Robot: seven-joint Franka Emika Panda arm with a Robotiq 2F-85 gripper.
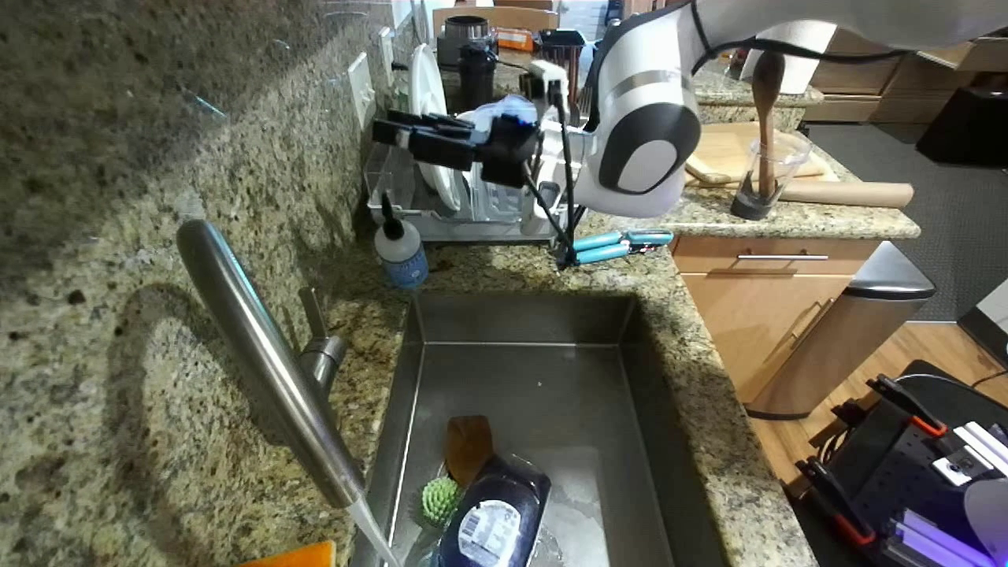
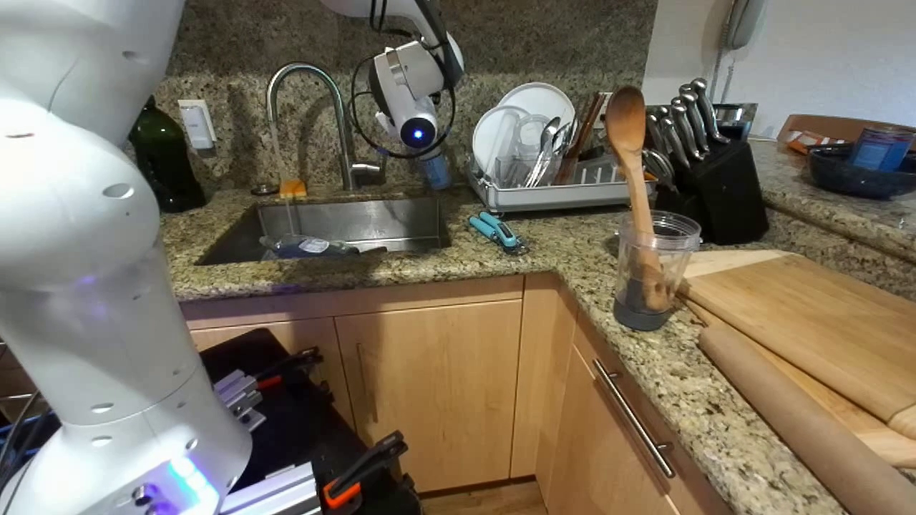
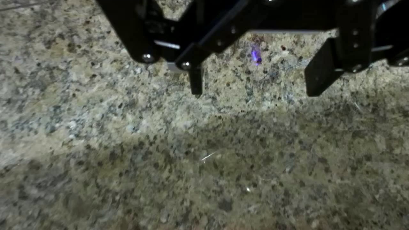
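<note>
My gripper (image 1: pixel 401 132) hangs above the counter near the granite wall, in front of the dish rack. In the wrist view the gripper is open, its two fingers wide apart, with only granite behind the gap. A clear bottle with a blue label and dark pump top (image 1: pixel 402 250) stands on the counter by the sink's far left corner, below and apart from the gripper. In exterior view 2 the bottle's blue lower part (image 2: pixel 436 172) shows below the arm's wrist; its top is hidden there.
Water runs from the faucet (image 1: pixel 274 368) into the sink (image 1: pixel 576 397), where a dark bottle (image 1: pixel 494 515), green scrubber (image 1: pixel 440 499) and brown wooden piece (image 1: pixel 468 446) lie. A loaded dish rack (image 2: pixel 558 199) and teal-handled tool (image 2: pixel 496 230) are near the arm.
</note>
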